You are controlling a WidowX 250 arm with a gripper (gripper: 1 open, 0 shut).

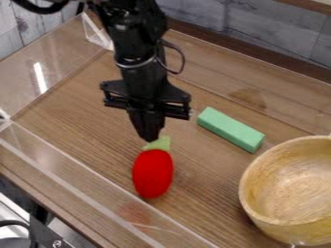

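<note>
The black gripper [145, 124] is over the middle of the table, shut, with its tip just above a red oval object [153, 172] that has a light green end [158, 144]. Whether the tip touches the green end I cannot tell. A light green block [230, 130] lies to the right of the gripper, apart from it.
A large yellow bowl [287, 189] fills the lower right. The wooden table [72, 131] is clear at the left and behind the block. Its edge runs along the lower left.
</note>
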